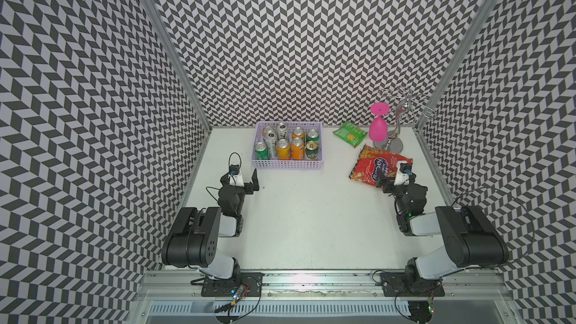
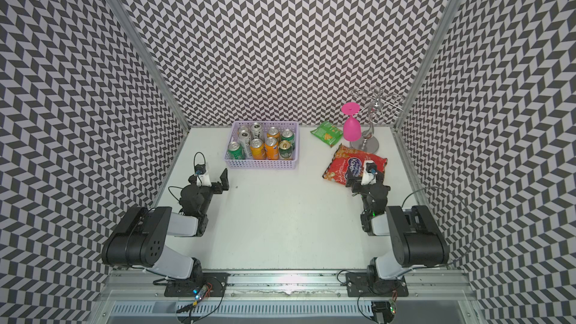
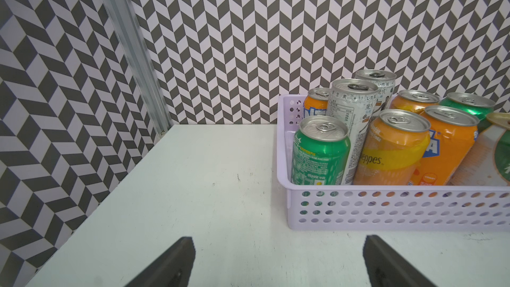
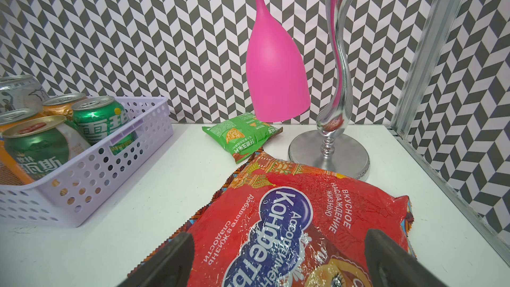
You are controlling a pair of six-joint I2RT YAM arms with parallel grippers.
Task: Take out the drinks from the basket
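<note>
Several drink cans stand packed in a lilac basket (image 1: pixel 288 165) at the back left of the table. In front are a green can (image 3: pixel 320 154), a yellow-orange can (image 3: pixel 393 148), an orange can (image 3: pixel 446 143) and a dark green can with a gold rim (image 4: pixel 45 146). Tall white cans (image 3: pixel 352 122) rise behind them. Short of the basket and to its left, my left gripper is open and empty. My right gripper is open too, over the near part of a red candy bag, with nothing held.
The red candy bag (image 4: pixel 318 196) lies at the right. Behind it are a small green snack bag (image 4: pixel 239 134) and a metal stand (image 4: pixel 329 154) with a pink goblet (image 4: pixel 276 69) hanging upside down. The table's middle and front are clear.
</note>
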